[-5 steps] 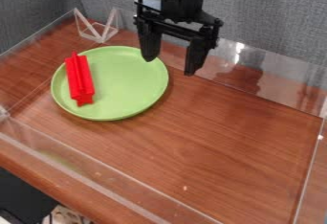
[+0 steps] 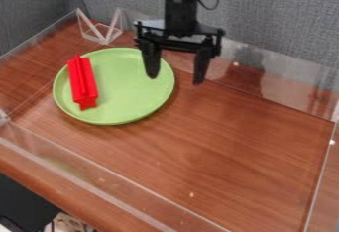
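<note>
A green round plate [image 2: 130,99] lies on the wooden table at the left. A red elongated object [image 2: 82,82] rests on the plate's left part. My black gripper [image 2: 176,69] hangs from above over the plate's right side and the table just beyond it, its two fingers spread open with nothing between them.
A white wireframe object [image 2: 102,30] stands at the back left. Grey walls and clear panels line the back, and clear strips run along the table's edges. The wooden table's middle and right [image 2: 232,162] are bare.
The gripper has shifted slightly toward the left, with its body tilting a little differently. It stays open. The plate and red object have not moved.
</note>
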